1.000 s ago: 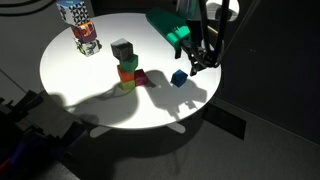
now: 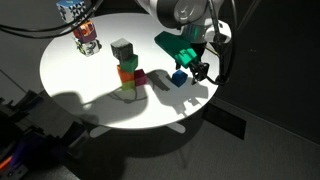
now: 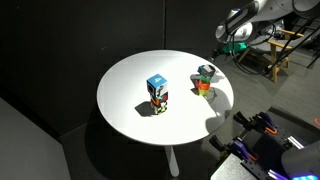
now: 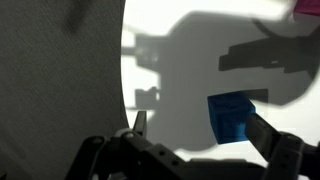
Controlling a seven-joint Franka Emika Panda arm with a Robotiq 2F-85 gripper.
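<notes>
A small blue cube [image 2: 179, 77] lies on the right part of the round white table [image 2: 165, 113]. Directly over it, my gripper [image 2: 192, 72] hangs low, its fingers apart and nothing held. In the wrist view the same blue cube [image 4: 230, 117] shows between the open fingers, much nearer to the right-hand one [image 4: 262, 133]; white table shows on the left side of the gap. In exterior view 2 I cannot make out the blue cube.
Left of the blue cube, a dark red cube [image 2: 140, 77] sits beside a stack of coloured blocks [image 2: 126, 66] with a dark block on top. A taller stack of patterned cubes [image 2: 80, 27] stands farther off. The table's edge lies close on the right.
My gripper has come down toward the blue cube, with the arm lowering and turning a little. The cube and the stacks have not moved.
</notes>
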